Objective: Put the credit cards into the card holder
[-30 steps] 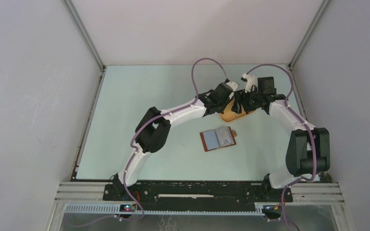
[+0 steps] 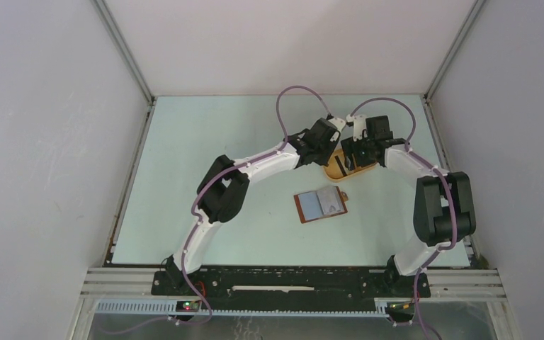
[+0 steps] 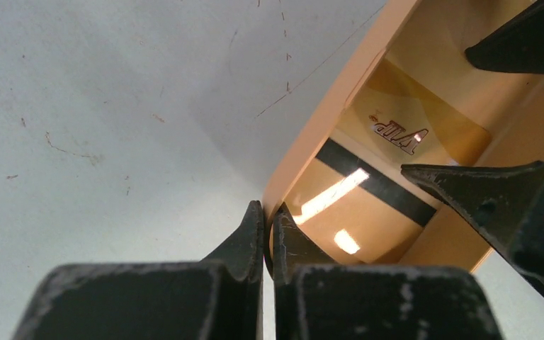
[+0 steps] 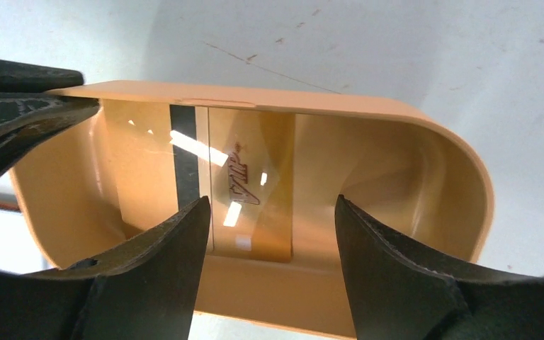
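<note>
A tan, box-like tray [image 2: 334,176] lies toward the back right of the table. In the left wrist view, my left gripper is shut on the tray's thin rim at a corner. A gold card [image 4: 262,170] with VIP lettering lies inside, beside or partly over a pale card with a black stripe [image 4: 186,163]. My right gripper is over the tray, fingers apart with the gold card visible beyond the gap; I see nothing gripped. In front of the tray, the brown card holder [image 2: 300,209] lies unfolded, with a bluish panel and a pale one.
Both grippers are close together at the tray, and dark fingers of the right gripper reach into the left wrist view. Bare table [image 2: 184,142] extends across the left side and in front of the holder.
My right arm has moved left and slightly toward the front over the tray. A black stripe now shows in the tray where none showed before. The left gripper has shifted slightly left.
</note>
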